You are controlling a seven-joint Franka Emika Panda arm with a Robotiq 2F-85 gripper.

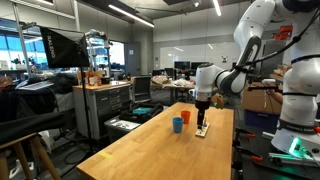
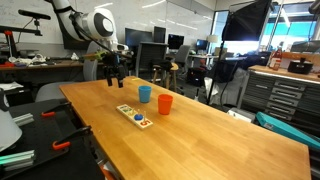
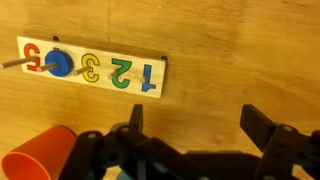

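Note:
A wooden number board with upright pegs lies at the upper left of the wrist view. A blue ring is around one of its pegs, covering the figure there; the 1, 2, 3 and 5 show. Over bare tabletop, my gripper stands open with nothing between its fingers. From the side, the board lies flat on the table, and the gripper hangs above the tabletop, farther back toward the arm's side.
An orange cup and a blue cup stand close together beside the board. The long wooden table has a wide clear stretch on the side away from the arm.

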